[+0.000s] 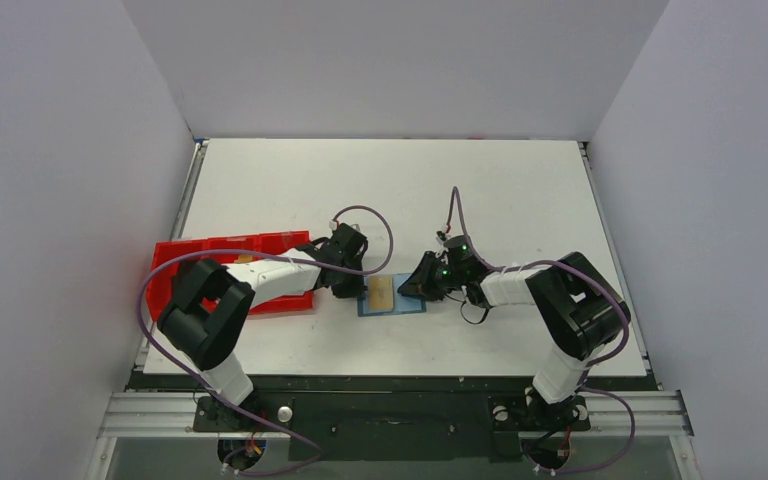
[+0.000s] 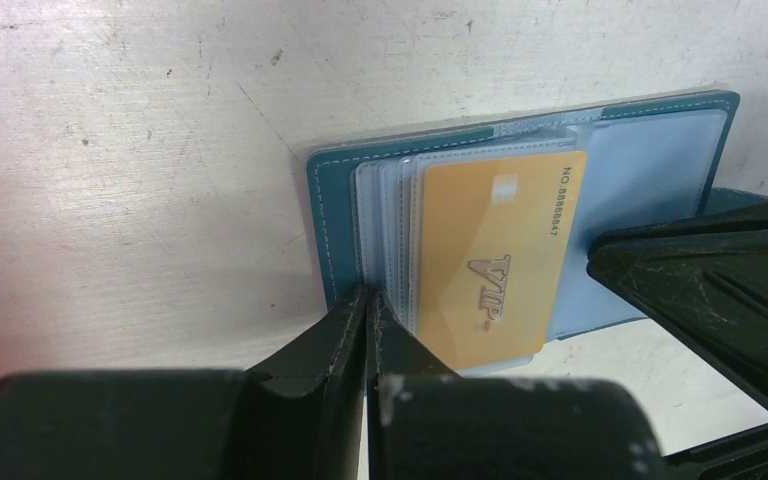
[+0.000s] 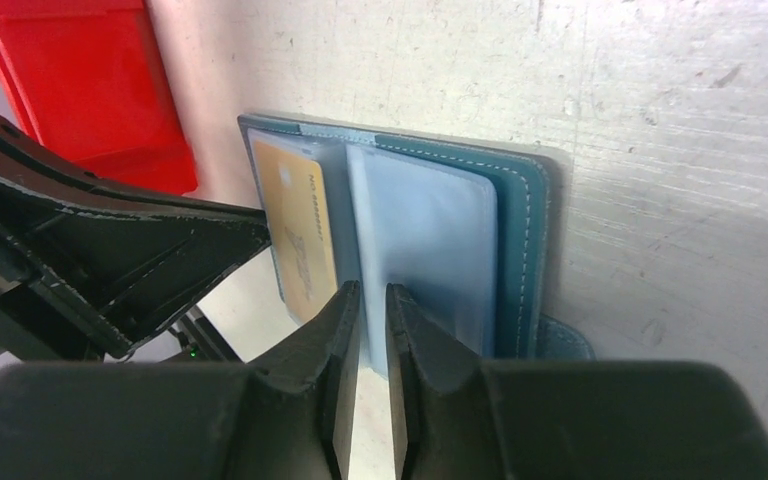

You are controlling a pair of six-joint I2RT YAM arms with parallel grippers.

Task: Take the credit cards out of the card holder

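The teal card holder lies open on the table, clear sleeves inside. A gold card lies on the left stack of sleeves, its face mostly visible. My left gripper is shut at the holder's left border, beside the sleeve edges, with nothing visible between its fingertips. Over the right half, my right gripper has its fingers a narrow gap apart, and the edge of a pale sleeve runs between them. How firmly that sleeve is held is hard to see.
A red compartment tray stands to the left, partly under the left arm. Bare table lies behind and in front of the holder. Both grippers are close together over it.
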